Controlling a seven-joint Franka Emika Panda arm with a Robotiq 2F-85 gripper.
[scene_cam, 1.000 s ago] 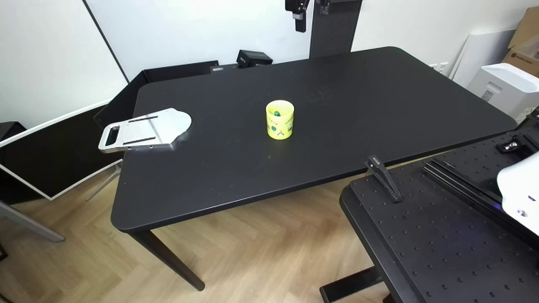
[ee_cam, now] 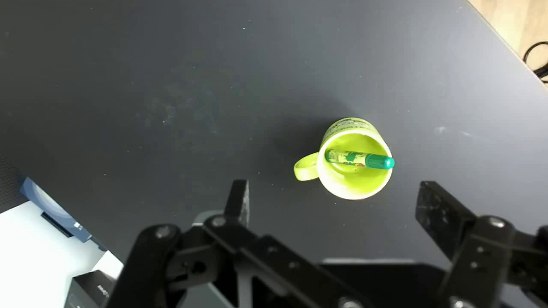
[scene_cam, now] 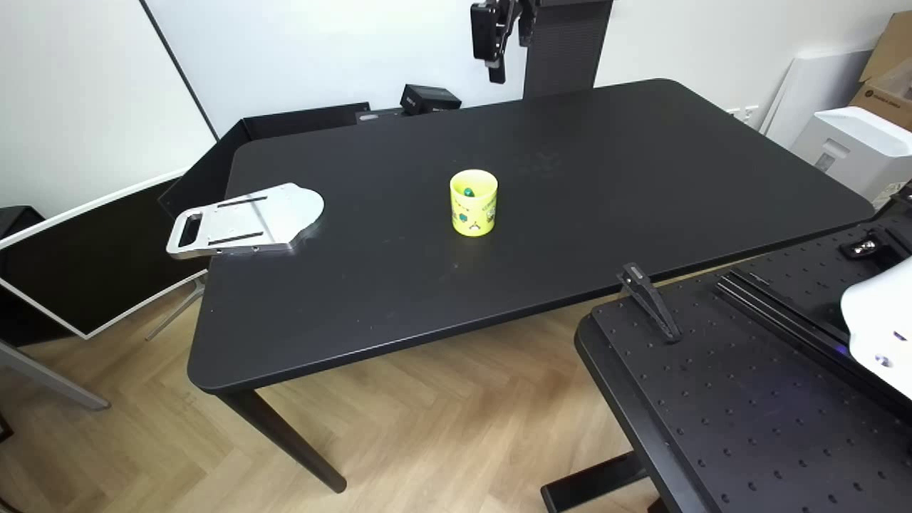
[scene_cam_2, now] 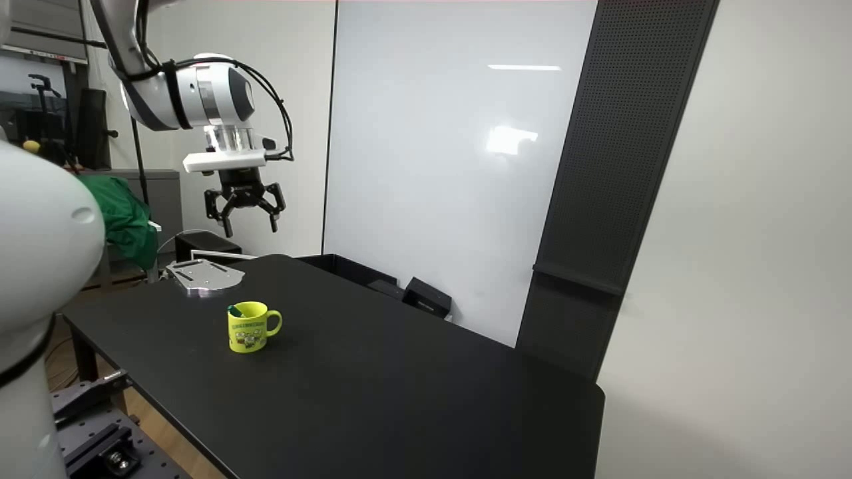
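A yellow-green mug stands upright on the black table. Its handle points left in the wrist view. Leaning inside the mug is a green-capped marker, its cap resting at the rim. My gripper hangs well above the tabletop with its fingers spread wide and nothing between them. From the wrist camera, one finger shows to the lower left of the mug and the other to its lower right, both apart from it. Only part of the gripper shows at the top of exterior view 1.
A silver metal plate with a cut-out handle lies at the table's left end, partly past the edge. Much of the black table is bare. Behind it is a whiteboard, with a small black box beyond the table edge.
In exterior view 1 my gripper has come lower and slightly to the left. The mug, the marker and the metal plate are where they were.
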